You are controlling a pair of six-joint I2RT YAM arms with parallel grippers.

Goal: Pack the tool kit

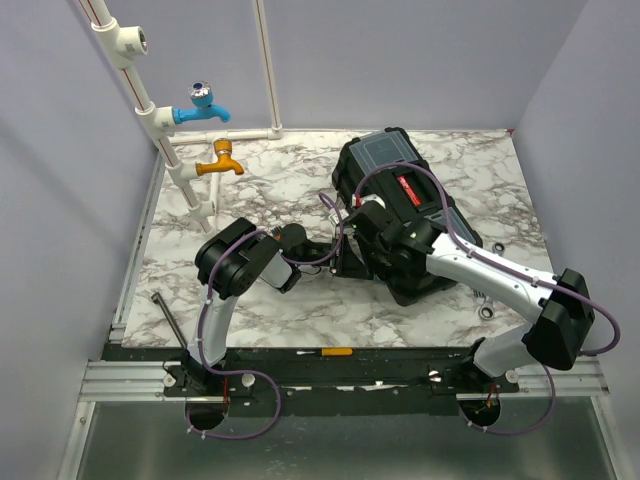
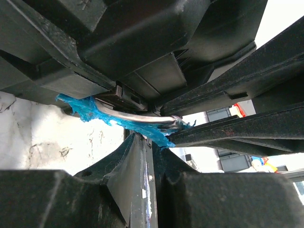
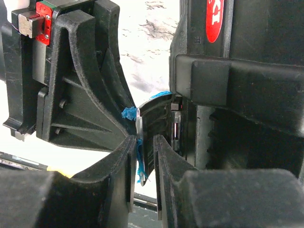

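Observation:
In the top view the black toolbox (image 1: 385,150) with its red label stands tilted at centre right. At its front edge is a curved latch flap (image 3: 158,121) with a metallic rim and bits of blue tape. My left gripper reaches in from the left, its fingertips closed at this flap's taped edge (image 2: 137,126). Over the front of the box is my right gripper, part open, its fingertips apart on either side of the flap's lower end. Whether they touch it cannot be told. The box's inside is hidden.
A wrench (image 1: 487,311) lies right of the box. Toward the left lies a metal rod (image 1: 170,319), and at the front edge an orange-handled tool (image 1: 337,351). Pipes with a blue tap (image 1: 202,110) and an orange tap (image 1: 221,158) rise at back left. The marble surface front left is mostly clear.

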